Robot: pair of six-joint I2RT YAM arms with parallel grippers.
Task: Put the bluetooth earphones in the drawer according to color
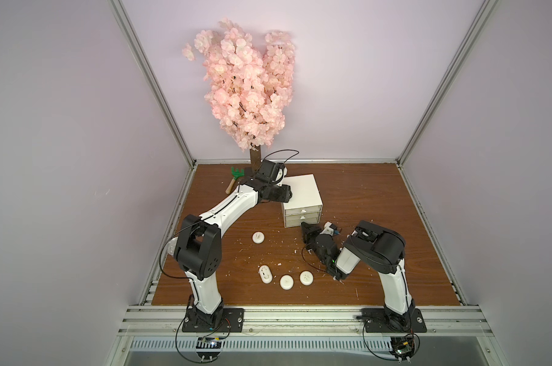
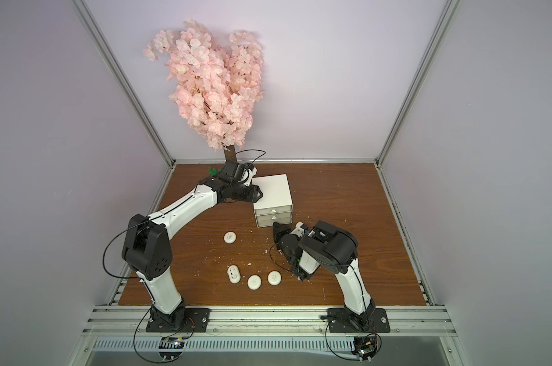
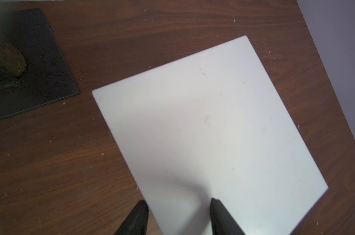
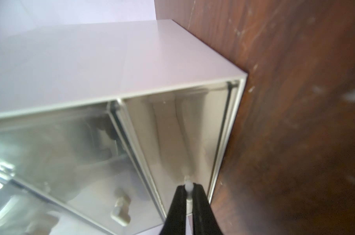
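A white drawer box (image 1: 300,190) with stacked silver-fronted drawers stands at the table's middle back. My left gripper sits on the box's top at its left side, closed on the box's edge. My right gripper is at the front, its fingertips close together at the small white knob (image 4: 188,184) of an end drawer (image 4: 173,133); whether they grip it is unclear. Several white earphone cases lie on the table: a round one (image 1: 258,237) left of the box, an oblong one (image 1: 265,274) and two round ones (image 1: 286,281) near the front.
A pink blossom tree (image 1: 242,91) stands on a dark base behind the left arm, with a small green rake (image 1: 235,174) beside it. The table (image 1: 373,189) is clear at the back right. The right arm covers much of the front right.
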